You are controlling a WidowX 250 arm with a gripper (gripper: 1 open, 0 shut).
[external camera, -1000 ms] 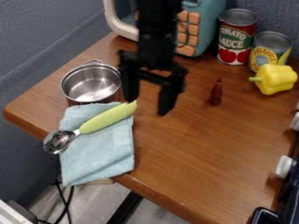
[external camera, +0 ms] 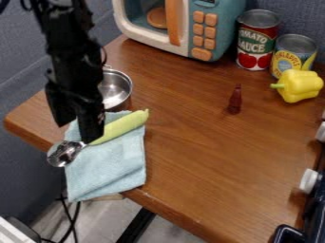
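Observation:
My black gripper is low on the left, over the front of a steel pot and the upper part of a light blue cloth. A pale yellow-green item lies on the cloth, with a silver spoon-like piece at its lower left end, just below the gripper. The dark fingers overlap one another, so their state is unclear.
A toy microwave, tomato sauce can, second can and yellow pepper stand at the back. A small dark red bottle is right of centre. Black appliance at right edge; middle table clear.
My gripper has moved left and down from over the middle of the table to beside the pot and cloth, now covering much of the pot.

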